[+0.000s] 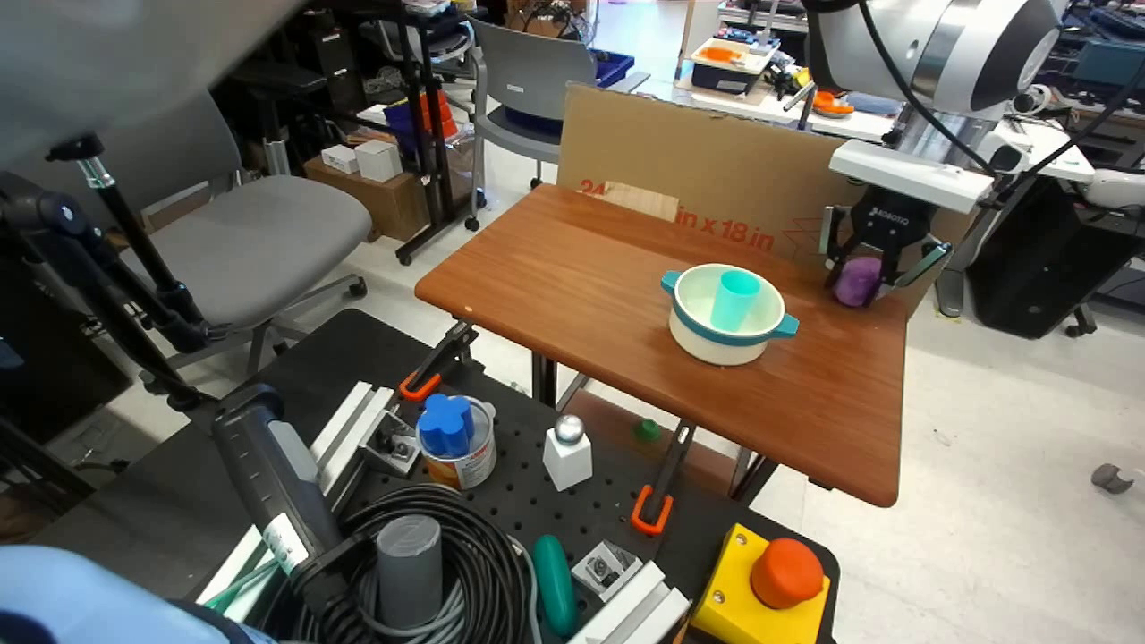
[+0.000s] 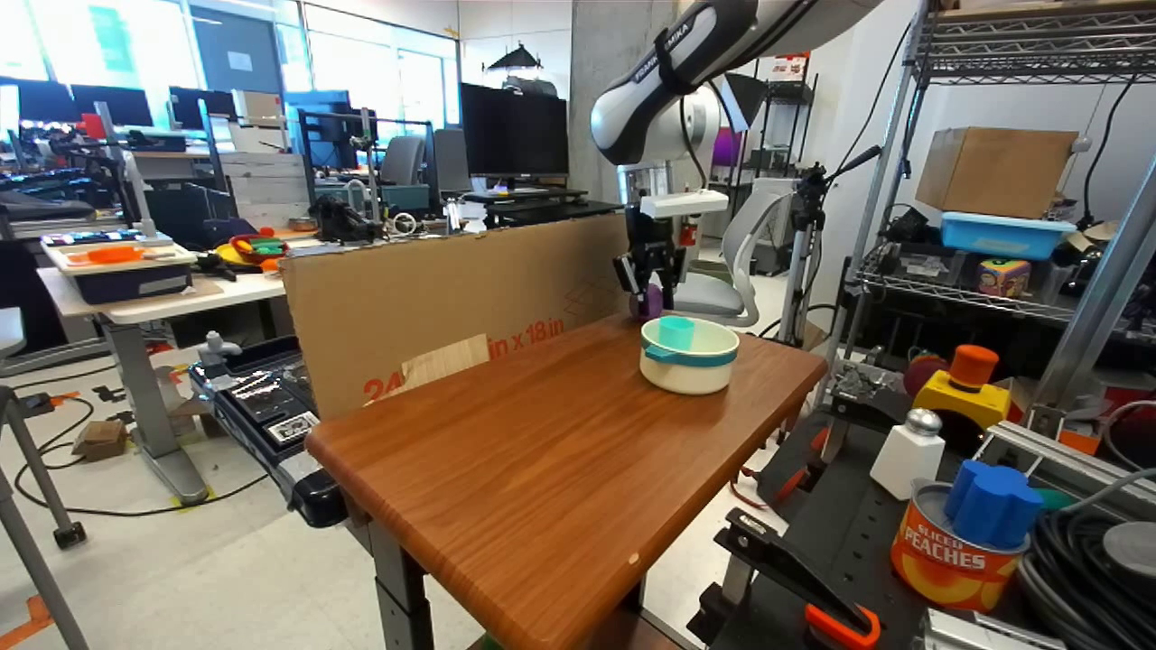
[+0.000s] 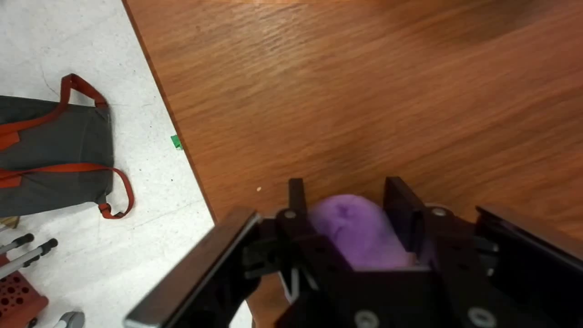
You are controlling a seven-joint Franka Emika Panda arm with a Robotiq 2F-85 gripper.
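A purple round object (image 1: 859,281) rests near the tabletop's far right corner. My gripper is lowered over it, part open, with one finger on either side. In the wrist view the purple object (image 3: 352,227) sits between the dark fingers, close to both; firm contact cannot be made out. Its lower part is hidden by the gripper. On the same table stands a cream pot (image 1: 703,345) with teal handles, and a turquoise cup (image 1: 735,300) is inside it.
Behind the brown table (image 1: 580,284) a cardboard panel (image 1: 687,161) rises close to the gripper. Most of the tabletop left of the pot is bare. A black bench (image 1: 515,429) with a can, clamps and cables lies in front of the table.
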